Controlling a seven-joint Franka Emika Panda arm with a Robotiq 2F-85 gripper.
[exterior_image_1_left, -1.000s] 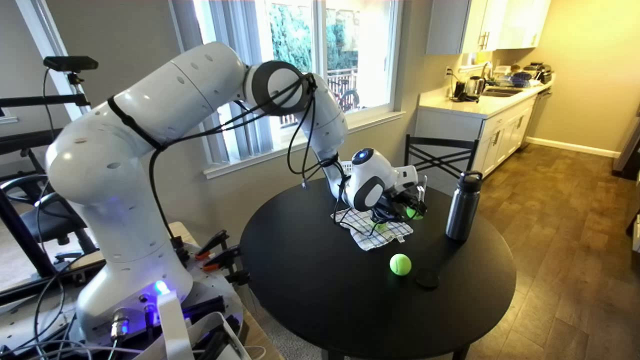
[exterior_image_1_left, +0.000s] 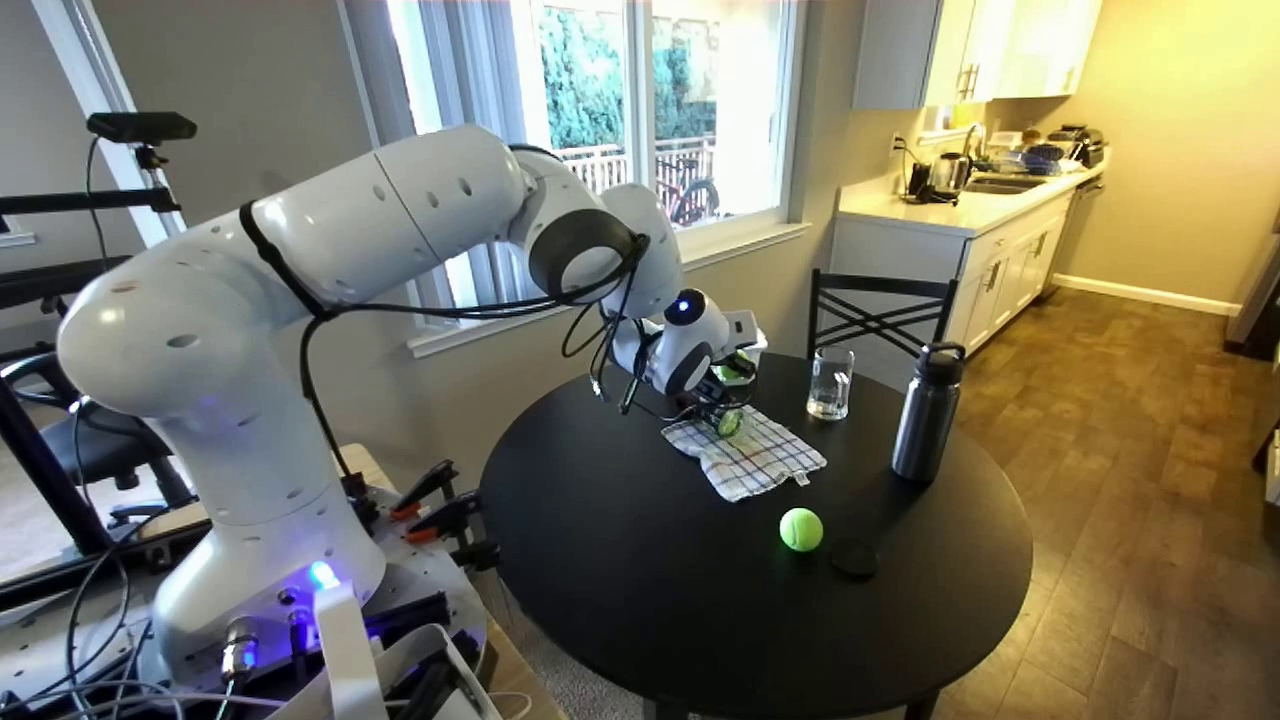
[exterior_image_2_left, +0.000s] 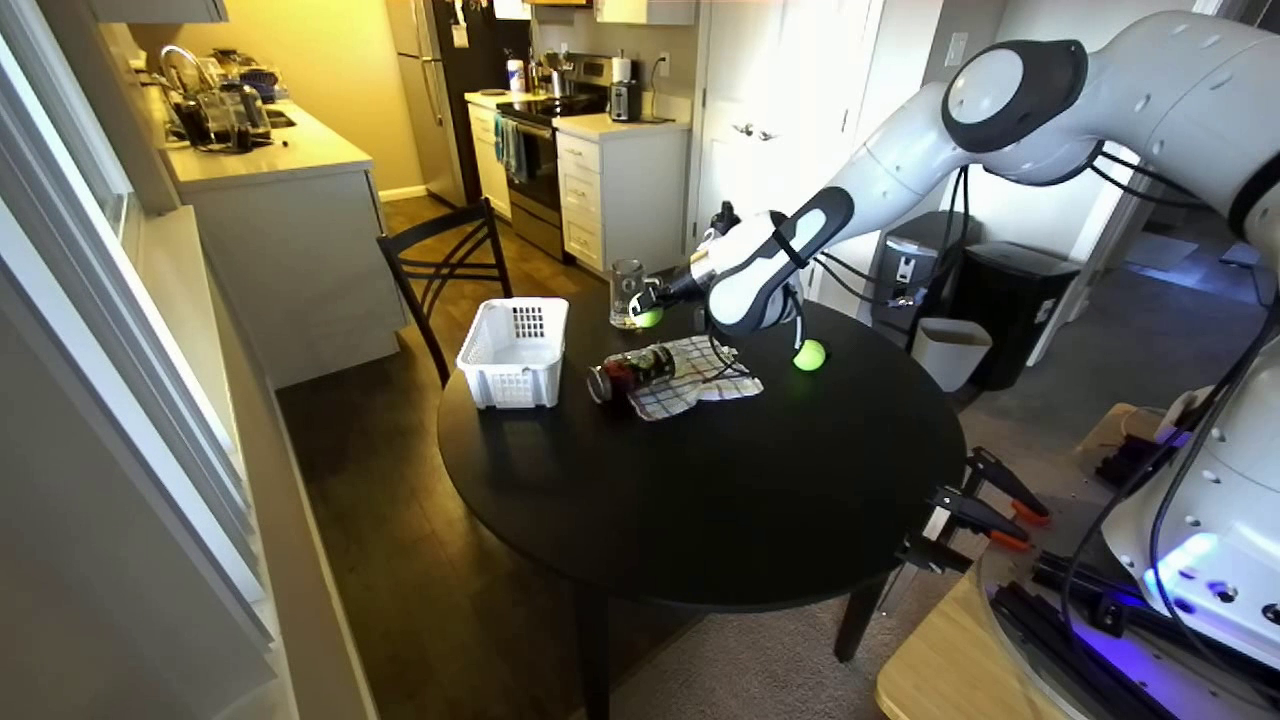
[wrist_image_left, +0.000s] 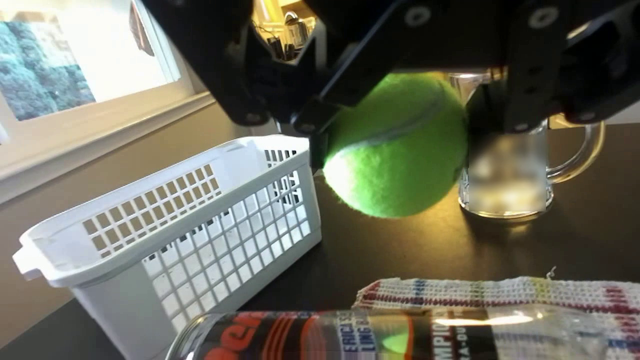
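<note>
My gripper is shut on a bright green tennis ball (wrist_image_left: 402, 168), which sits between its two fingers in the wrist view. The held ball (exterior_image_2_left: 649, 318) hangs above the table, clear of its surface. To the left in the wrist view stands a white lattice basket (wrist_image_left: 234, 240). Exterior view 2 shows this basket (exterior_image_2_left: 513, 390) near the table's edge, its visible interior bare. A clear tennis ball tube (wrist_image_left: 384, 336) lies on its side below the gripper, partly on a checked towel (wrist_image_left: 480, 291). Another tennis ball (exterior_image_1_left: 800, 529) rests on the open table.
A glass mug (exterior_image_1_left: 830, 384) stands right of the towel, beyond the held ball in the wrist view. Farther right is a tall metal bottle (exterior_image_1_left: 927, 414). A dark disc (exterior_image_1_left: 854, 558) lies beside the loose ball. The near part of the black table (exterior_image_1_left: 672, 600) is free.
In exterior view 1 my gripper has moved left and back, away from the mug toward the basket, carrying the ball. The loose ball, towel and bottle have stayed put.
</note>
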